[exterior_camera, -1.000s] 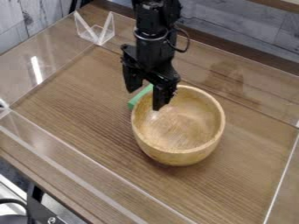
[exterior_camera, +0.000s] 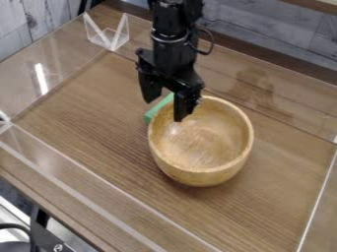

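The black robot arm reaches down from the top centre of the camera view to its gripper, which stands open over the back left of a wide tan bowl. A green object lies beside the bowl's left rim, just below and left of the gripper, partly hidden by the bowl and the gripper. The bowl looks empty.
The wooden table has free room to the left and right of the bowl. A clear plastic item lies at the upper left edge. A black cable shows at the lower left corner.
The arm and gripper have shifted very slightly. The bowl and the green object look unmoved.
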